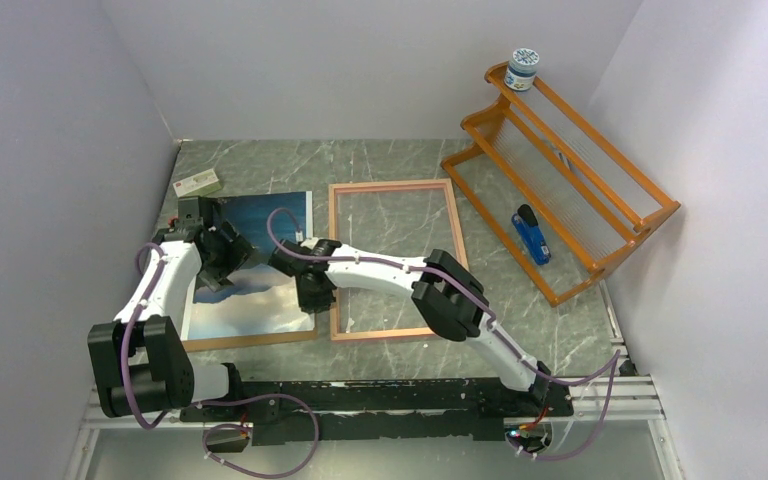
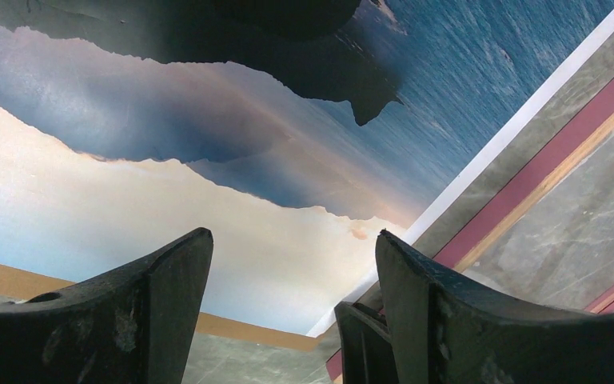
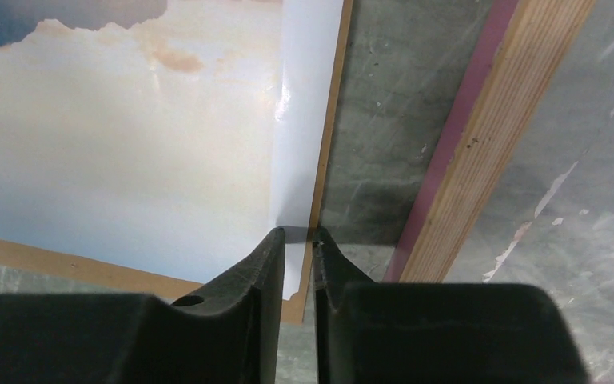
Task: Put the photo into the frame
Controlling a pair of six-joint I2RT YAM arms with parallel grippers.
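The photo (image 1: 251, 310), blue above and cream below, lies on a brown board (image 1: 250, 339) at the left. My left gripper is open above it, nothing between its fingers. My right gripper is down at the photo's lower right edge, beside the board's rim, its fingertips close together with a narrow gap; whether they grip the edge is unclear. The wooden frame (image 1: 393, 185) lies just right of the photo, empty, partly hidden by the right arm.
A wooden rack (image 1: 580, 175) with a jar (image 1: 522, 70) on top stands at the right, a blue tool (image 1: 529, 235) by it. A small box (image 1: 197, 183) sits at the back left.
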